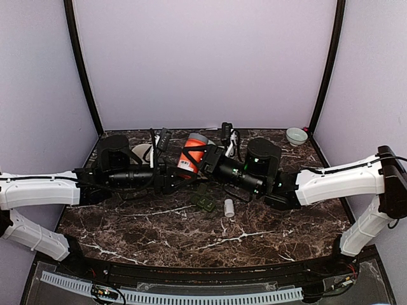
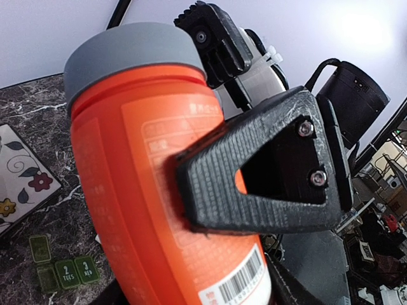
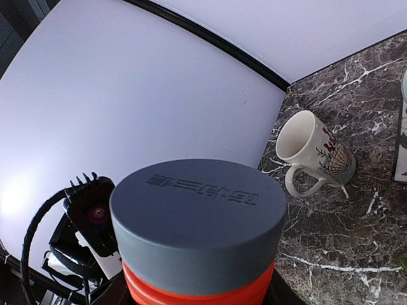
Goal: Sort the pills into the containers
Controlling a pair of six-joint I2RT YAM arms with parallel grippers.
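Note:
An orange pill bottle [image 1: 192,155] with a grey cap hangs tilted above the table, between the two arms. My right gripper [image 1: 194,157] is around its upper body; one ridged finger [image 2: 222,184] lies across it in the left wrist view. In the right wrist view the grey cap [image 3: 197,197] fills the space before the right gripper. My left gripper [image 1: 181,176] is at the bottle's lower end, its fingers [image 2: 296,289] beside it; whether they grip is hidden. Green pill organizer compartments [image 2: 76,272] lie on the marble table below.
A small white bottle [image 1: 229,208] rests on the table right of the organizer. A white mug [image 3: 318,154] stands upright at the back left. A floral tray [image 2: 22,181] and a white bowl [image 1: 296,136] sit toward the back. The table's front is clear.

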